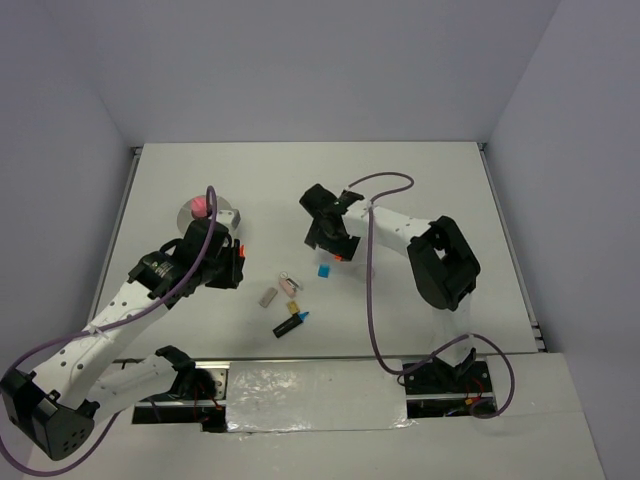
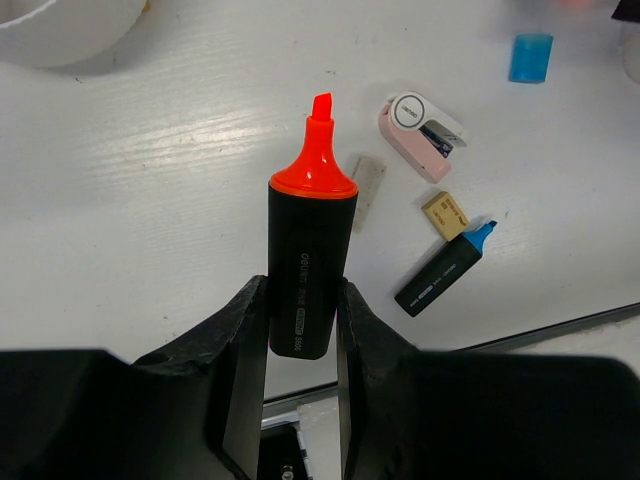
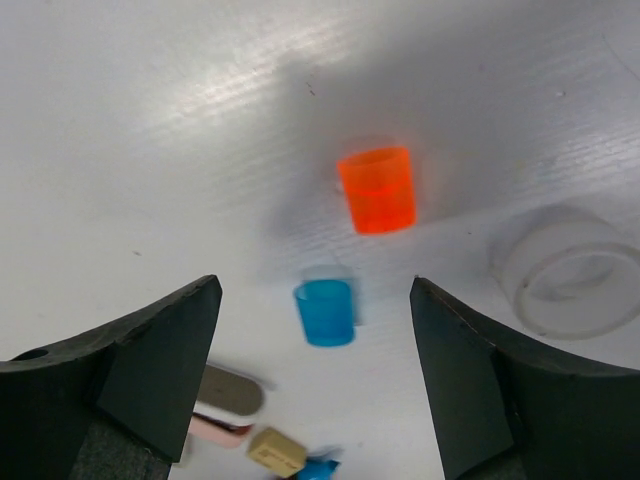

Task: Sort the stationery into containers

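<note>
My left gripper is shut on a black highlighter (image 2: 305, 230) with an orange uncapped tip pointing away from the fingers, held above the table. In the right wrist view my right gripper hangs open above the table, nothing between its fingers. Ahead of it lie an orange cap (image 3: 380, 190) and a blue cap (image 3: 326, 312). A black highlighter with a blue tip (image 2: 442, 270) rests beside a tan block (image 2: 445, 215). A pink and white stapler (image 2: 420, 135) and a pale grey bar (image 2: 366, 188) lie close by.
At the left back stands a round container (image 1: 186, 217) with something pink in it. A white round vessel (image 2: 70, 35) shows at the left wrist view's corner. One clear round container (image 3: 580, 275) is right of the caps. The back of the table is otherwise free.
</note>
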